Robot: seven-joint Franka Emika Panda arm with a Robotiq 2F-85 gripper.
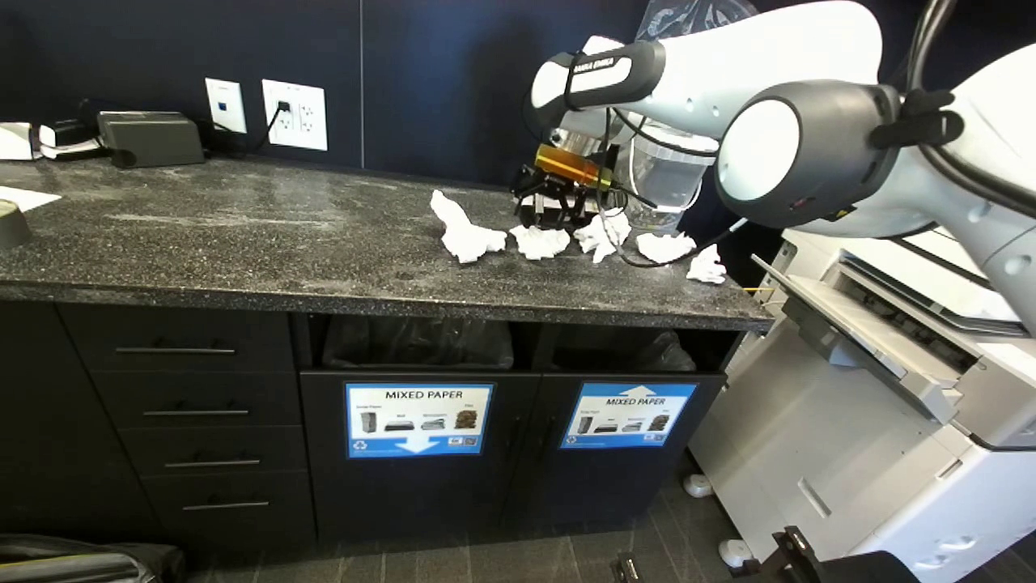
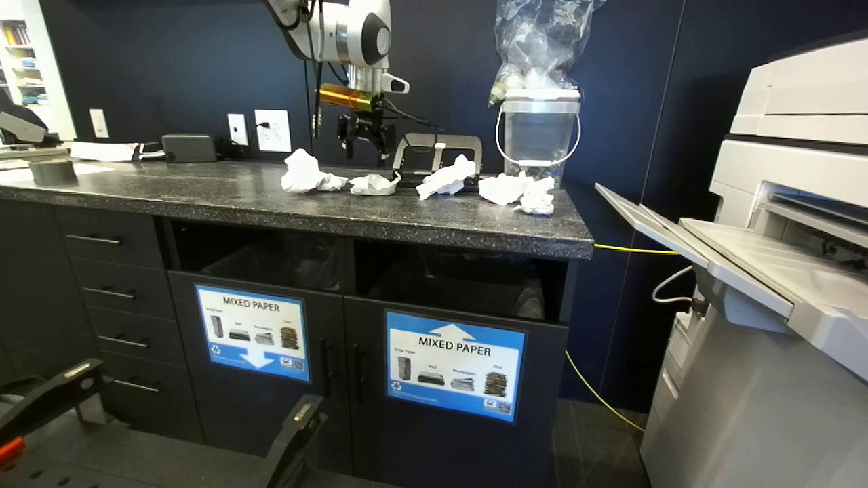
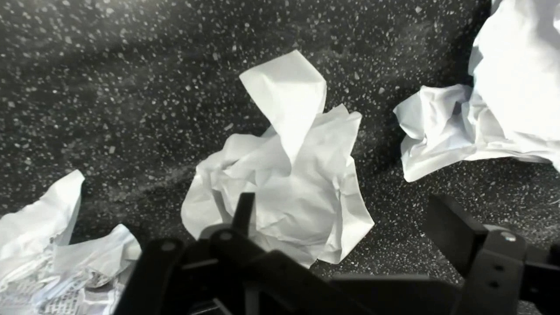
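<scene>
Several crumpled white papers lie in a row on the dark speckled countertop [image 1: 291,219], among them a large one [image 1: 466,231] at the left end and a flatter one [image 1: 540,242] beside it. My gripper [image 2: 366,146] hangs above the counter in exterior view 2, pointing down, fingers open and empty. In the wrist view a crumpled paper [image 3: 294,189] with an upturned flap lies below the gripper, nearer the left finger, which covers part of it. Another paper [image 3: 514,94] is at the right edge, and one bearing print [image 3: 68,262] at the lower left.
A clear bucket [image 2: 538,130] with a plastic bag on top stands behind the right end of the papers. Below the counter are two bin openings over labelled doors [image 1: 419,419]. A printer [image 1: 855,389] stands to the right. The counter's left middle is clear.
</scene>
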